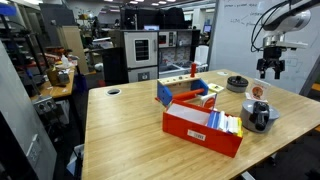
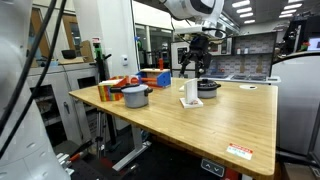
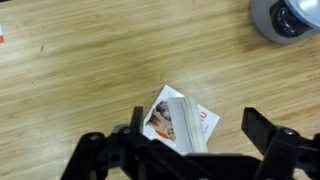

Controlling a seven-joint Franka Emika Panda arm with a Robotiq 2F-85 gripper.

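A white, narrow upright object stands on a white card with a printed picture in the wrist view. My gripper is open above it, one dark finger on the right and the other on the left, with the object lower down in the gap. From the second exterior view, the gripper hangs over the white object, apart from it. In the first exterior view the gripper is at the far right, above the table.
A silver pot stands near the right table edge, close to a red box holding several items. Behind is a dark round pot. The red box occupies the middle. The table's left part is mostly bare.
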